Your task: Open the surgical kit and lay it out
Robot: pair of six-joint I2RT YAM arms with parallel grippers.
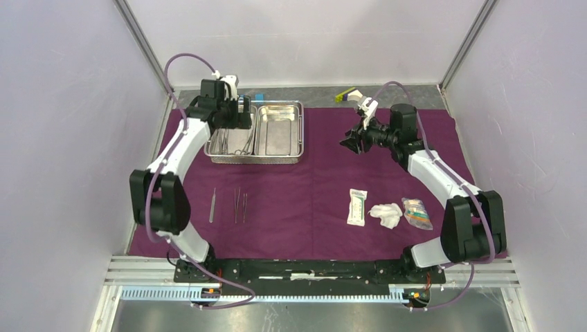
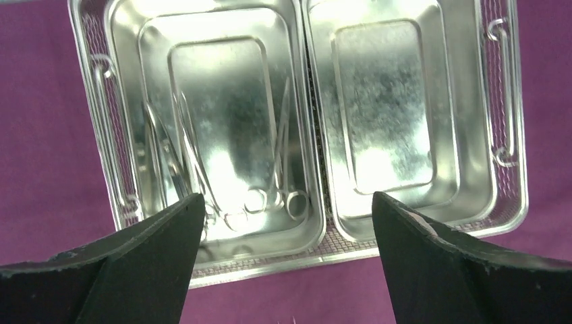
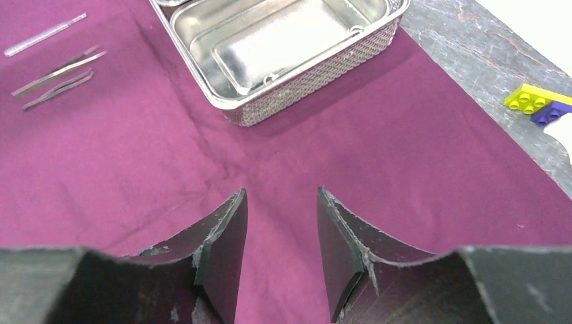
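Note:
My left gripper is open above the two-section steel tray, nothing between its fingers. Its left section holds scissor-handled instruments and other steel instruments; the right section is empty. On the purple cloth in front of the tray lie slim instruments, including a lone one at left. A white packet, crumpled white gauze and a clear bag lie front right. My right gripper hangs right of the tray, its fingers apart and empty.
Yellow and purple blocks sit on the grey strip behind the cloth, by a white piece. Walls border both sides. The middle of the cloth is clear.

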